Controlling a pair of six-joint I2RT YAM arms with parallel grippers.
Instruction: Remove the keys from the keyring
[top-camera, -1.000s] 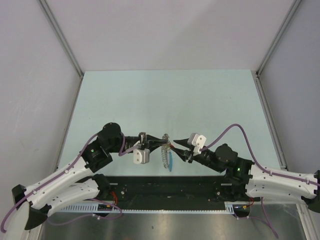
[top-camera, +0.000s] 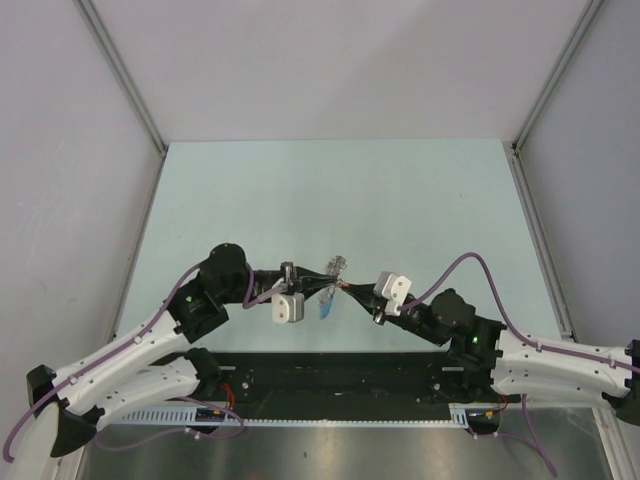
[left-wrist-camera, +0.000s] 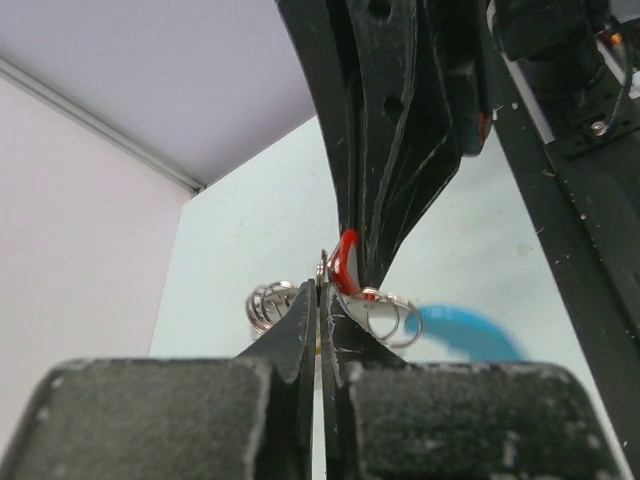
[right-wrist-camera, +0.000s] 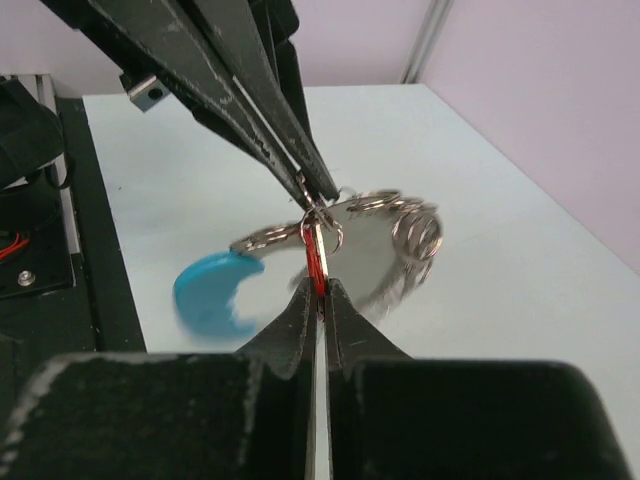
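Note:
A bunch of keys on rings (top-camera: 338, 264) hangs between my two grippers over the white board, with a blue piece (left-wrist-camera: 465, 330) dangling from it, blurred in both wrist views. My left gripper (top-camera: 332, 281) is shut on the keyring; in its wrist view a thin ring (left-wrist-camera: 390, 310) sits at its tips. My right gripper (top-camera: 344, 285) is shut at a thin red-edged piece (right-wrist-camera: 314, 255) joined to the small rings. The two sets of fingertips nearly meet, so which exact piece each pinches is hard to tell.
The white board (top-camera: 330, 190) is otherwise bare. Pale walls surround it, and a dark strip (top-camera: 330, 380) runs along the front edge between the arm bases.
The hanging bunch has swung and shifted between the grippers, its blue piece now higher. My right arm has stayed nearly in place, while my left gripper has moved slightly toward the back.

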